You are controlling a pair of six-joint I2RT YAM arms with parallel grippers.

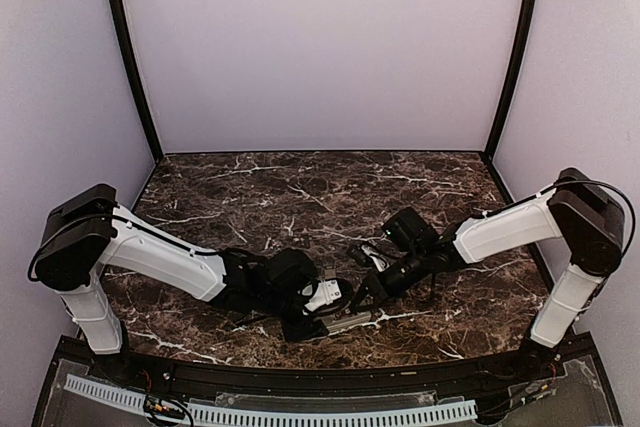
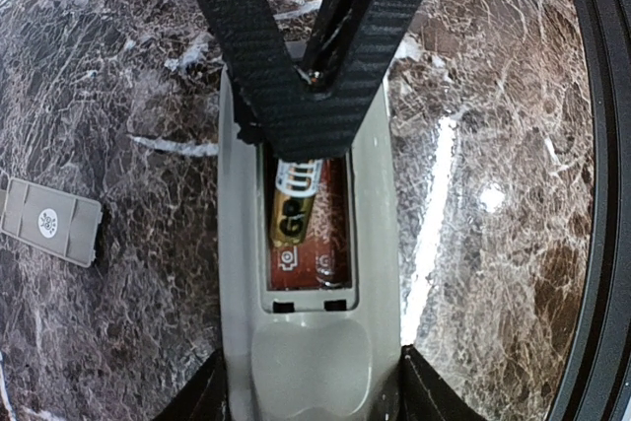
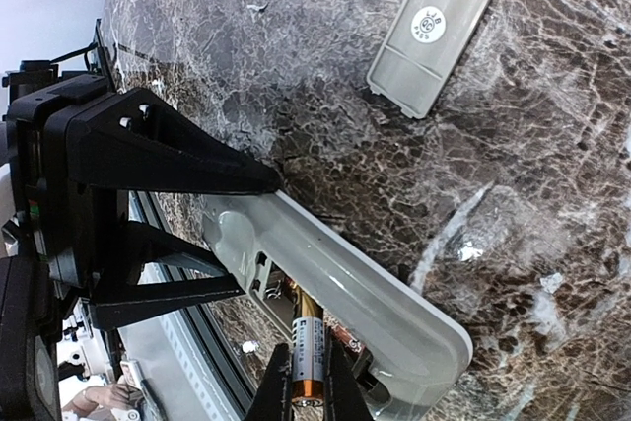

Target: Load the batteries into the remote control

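Observation:
The grey remote [image 2: 308, 362] has its battery compartment open and facing up. My left gripper is shut on its end; in the right wrist view that gripper grips the far end. My right gripper is shut on a gold-and-black battery, held over the compartment; in the left wrist view the battery [image 2: 294, 204] reaches into the bay, its upper part hidden behind my right fingertips [image 2: 306, 115]. Whether it is seated, I cannot tell. The grey battery cover [image 2: 49, 222], with a round sticker, lies apart on the table [image 1: 270, 197].
The dark front edge [image 1: 330, 375] of the marble table runs close to both grippers and the remote. The back half of the table is clear. Pale walls stand at the back and sides.

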